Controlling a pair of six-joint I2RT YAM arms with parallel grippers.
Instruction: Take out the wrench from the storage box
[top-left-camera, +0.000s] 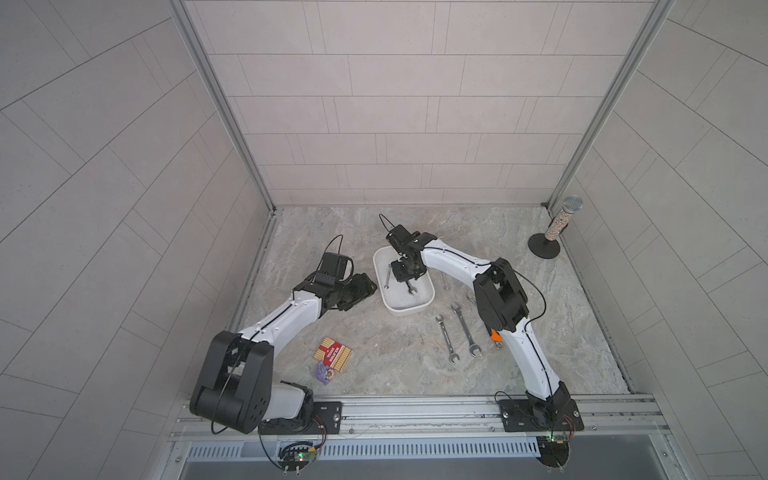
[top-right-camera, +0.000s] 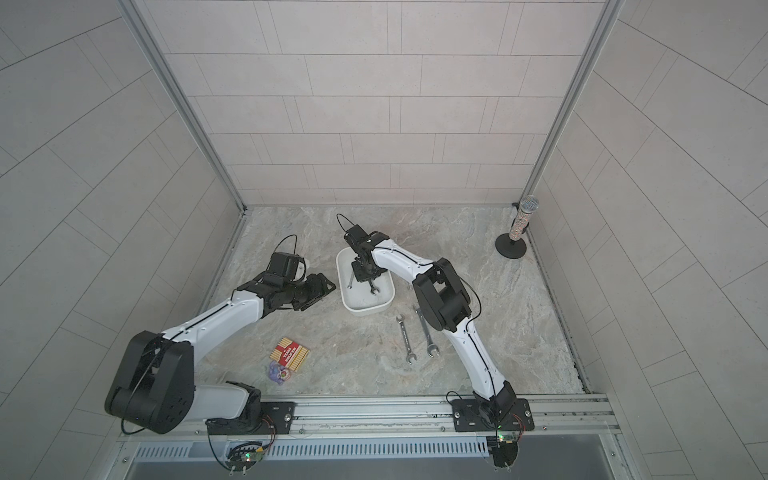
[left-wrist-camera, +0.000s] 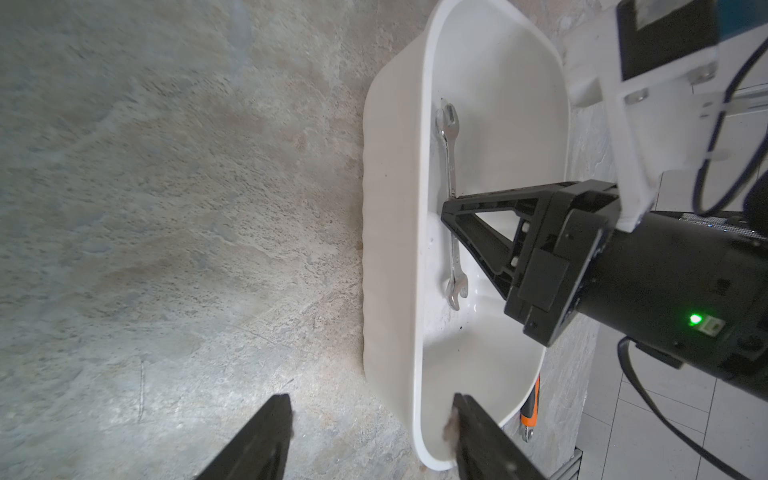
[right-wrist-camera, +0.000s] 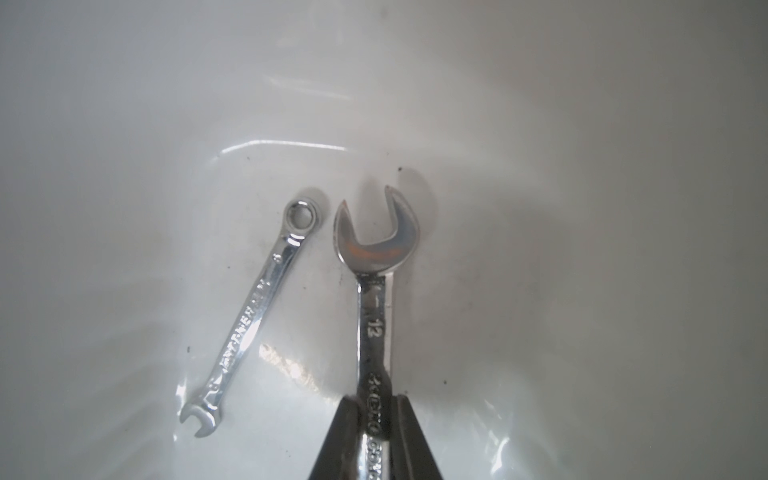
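Note:
In the white storage box (top-left-camera: 385, 299) lie two wrenches. The larger wrench (right-wrist-camera: 376, 328), marked 13, runs between the fingers of my right gripper. Its handle sits flush with both fingertips; I cannot tell whether they press on it. The smaller wrench (right-wrist-camera: 252, 320) lies to its left in the right wrist view, apart from the fingers. My right gripper reaches down into the box in the left wrist view, hiding part of a wrench (left-wrist-camera: 457, 280). My left gripper stands open just left of the box, nothing between its fingers.
Two more wrenches lie right of the box on the table: one wrench (top-left-camera: 446, 340) and a longer wrench (top-left-camera: 465, 329). An orange-tipped tool (top-left-camera: 496, 336) lies near the right arm. Front left is a red and yellow packet (top-left-camera: 333, 353); the table between is clear.

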